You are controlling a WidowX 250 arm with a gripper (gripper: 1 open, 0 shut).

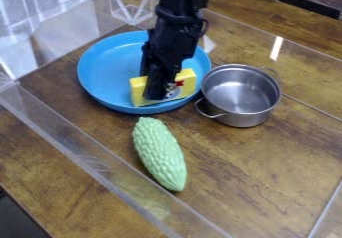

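Note:
My black gripper point(162, 79) reaches down from the top centre into a blue plate point(104, 64), its fingers shut on a yellow block point(183, 81) with a dark and white label. The block lies in the right part of the plate, partly hidden by the fingers.
A steel pot point(238, 96) stands right of the plate, close to it. A green bumpy vegetable toy point(158, 153) lies on the wooden table point(267, 162) in front. Clear plastic walls edge the left and right; the table's lower right is bare.

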